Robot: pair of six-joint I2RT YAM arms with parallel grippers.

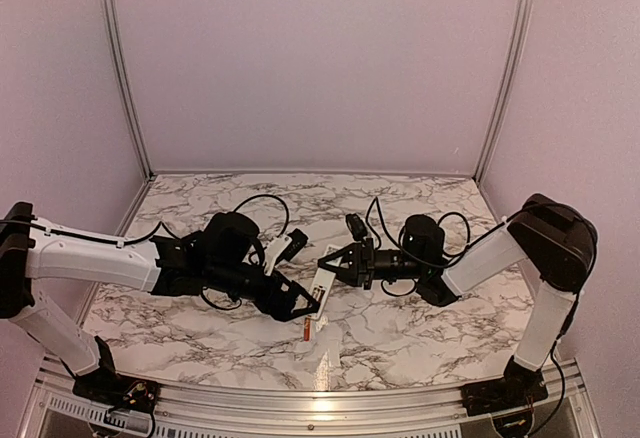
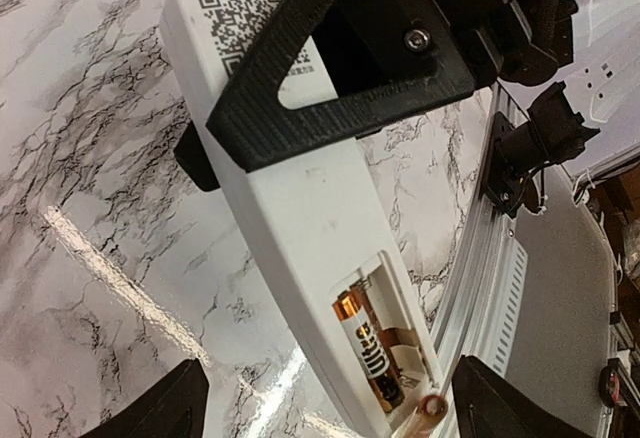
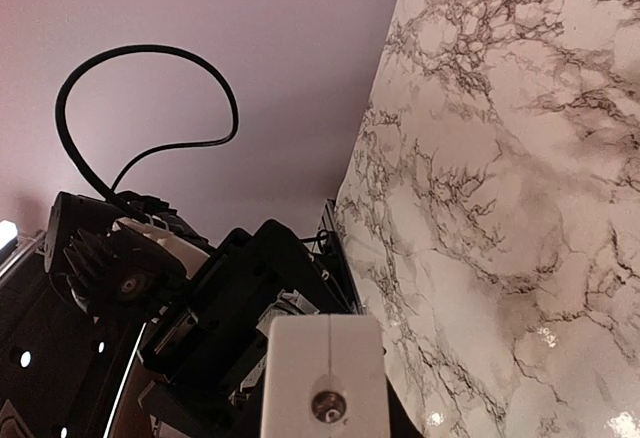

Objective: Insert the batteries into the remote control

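My right gripper point(image 1: 336, 263) is shut on the white remote, held tilted above the table; its end also shows in the right wrist view point(image 3: 325, 368). In the left wrist view one battery point(image 2: 370, 348) lies in the remote's open compartment. A second, copper-topped battery point(image 2: 425, 418) is at the compartment's lower end, outside it; from above, an orange battery point(image 1: 306, 330) appears below the remote. My left gripper is open around the remote's lower end; whether it touches the battery is unclear.
The marble table point(image 1: 200, 338) is clear around the arms, with a metal rail point(image 1: 250, 398) along its front edge. Black cables loop above both wrists.
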